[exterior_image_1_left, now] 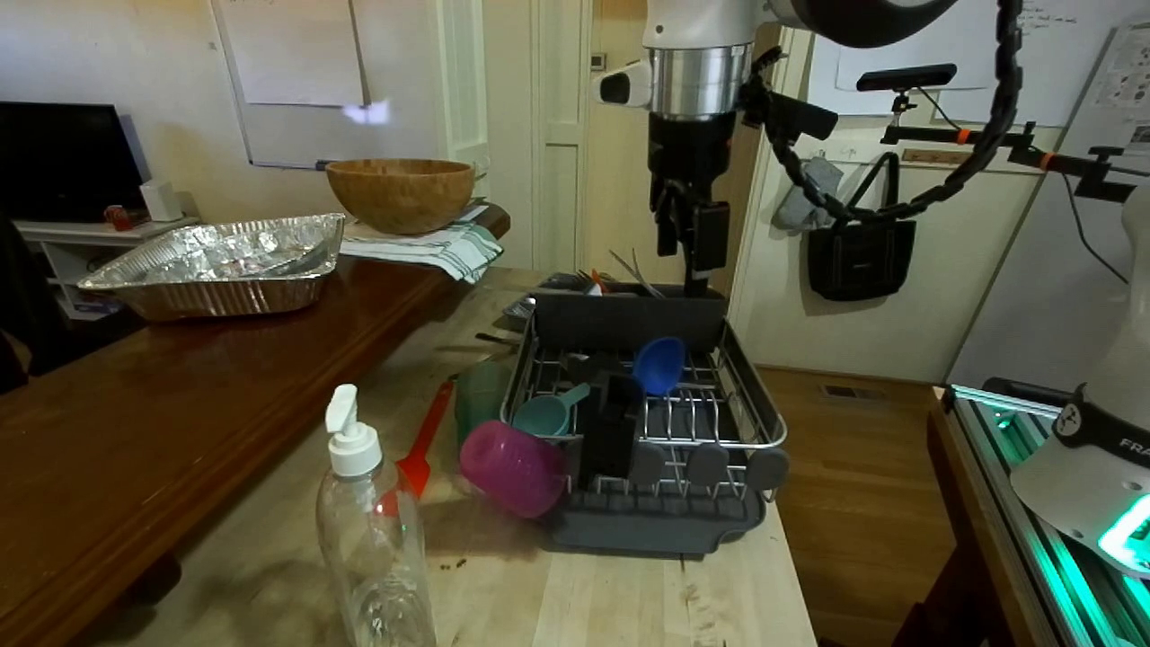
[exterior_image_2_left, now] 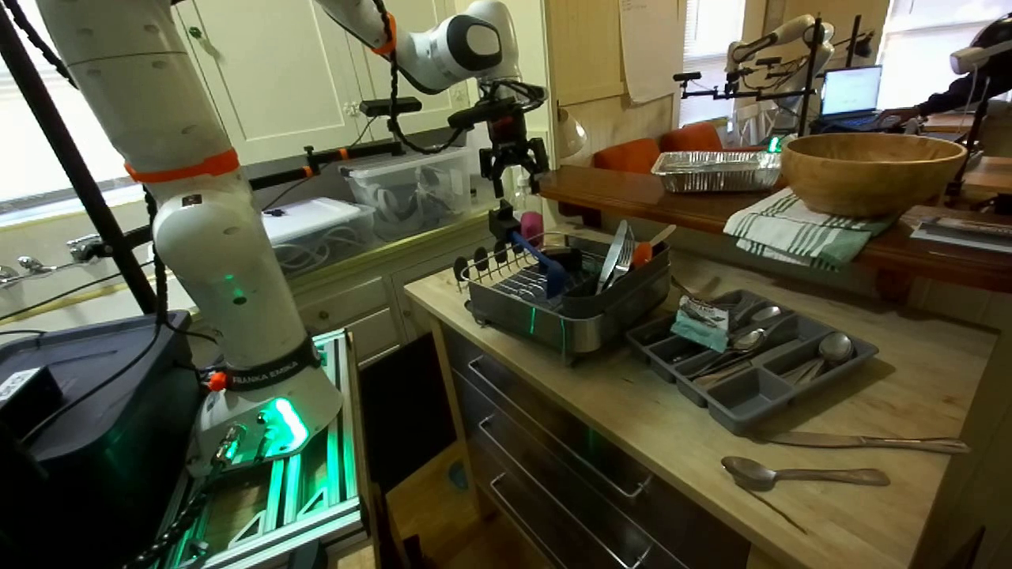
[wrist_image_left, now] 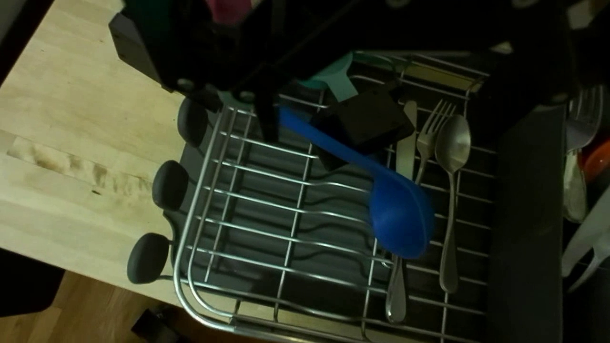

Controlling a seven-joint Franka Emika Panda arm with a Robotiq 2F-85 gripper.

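My gripper (exterior_image_2_left: 515, 182) is open in the air above the dish rack (exterior_image_2_left: 517, 313), with nothing between its fingers. In exterior view 1 the gripper (exterior_image_1_left: 690, 270) hangs over the rack's far end. The wrist view shows a blue ladle (wrist_image_left: 401, 214) lying across the wires, its handle slanting under the dark gripper parts. Beside it lie a fork (wrist_image_left: 432, 130), a spoon (wrist_image_left: 452, 148) and a knife (wrist_image_left: 405, 157). A teal cup with a handle (exterior_image_1_left: 547, 412) and a black block-like object (exterior_image_1_left: 610, 437) sit at the rack's near side.
Left of the rack stand a magenta bowl (exterior_image_1_left: 512, 469), a red spatula (exterior_image_1_left: 423, 440) and a clear pump bottle (exterior_image_1_left: 372, 528). A grey cutlery tray (exterior_image_2_left: 759, 356) lies beyond the rack, with a loose spoon (exterior_image_2_left: 804, 476) and knife (exterior_image_2_left: 868, 442) on the counter.
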